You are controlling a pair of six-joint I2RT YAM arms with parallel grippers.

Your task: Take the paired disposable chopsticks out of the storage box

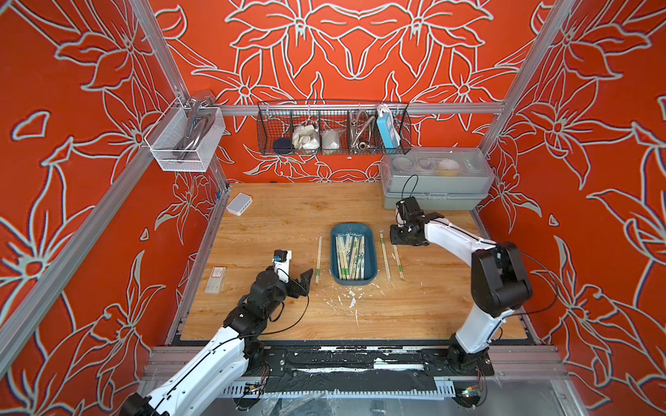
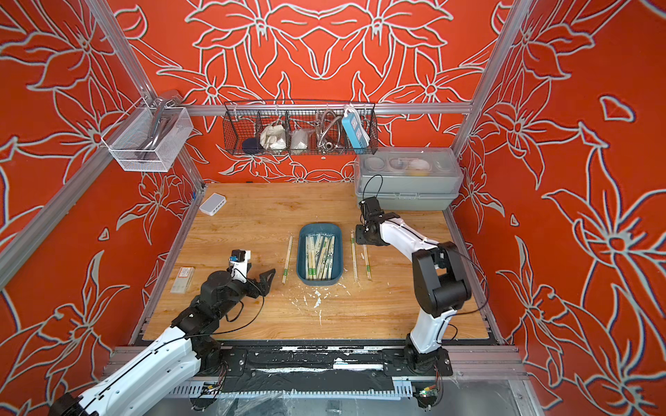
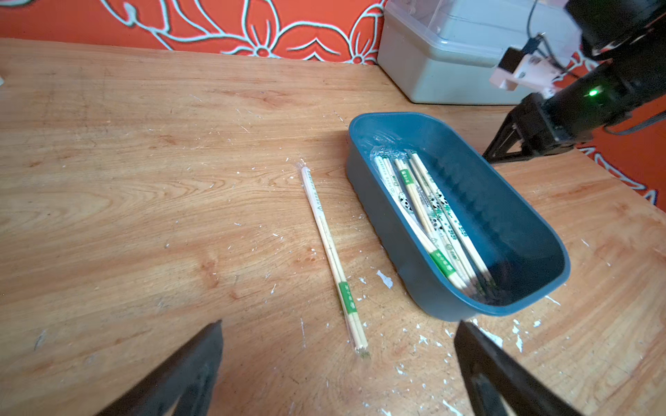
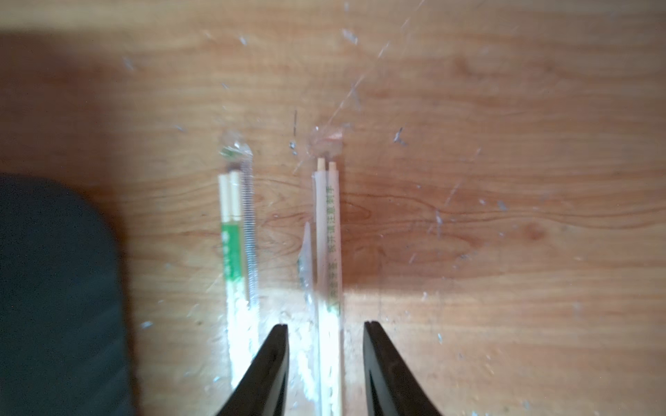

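Note:
The blue storage box (image 1: 375,258) stands mid-table with several wrapped chopstick pairs (image 1: 350,256) lying in it. One wrapped pair (image 3: 331,253) rests on the wood left of the box. To its right lie two more: one pair with a green band (image 4: 233,253) and, beside it, a second pair (image 4: 327,242). My right gripper is partly open above that second pair; its fingertips (image 4: 279,339) are apart, and the pair shows on the table between them. Near the left-hand pair, my left gripper is open and empty.
A grey lidded bin (image 1: 437,181) fills the back right corner. A small white box (image 1: 239,204) sits at the back left, a flat pale item (image 1: 215,280) at the left edge. Scraps of wrapper litter the front. Open wood lies behind the storage box.

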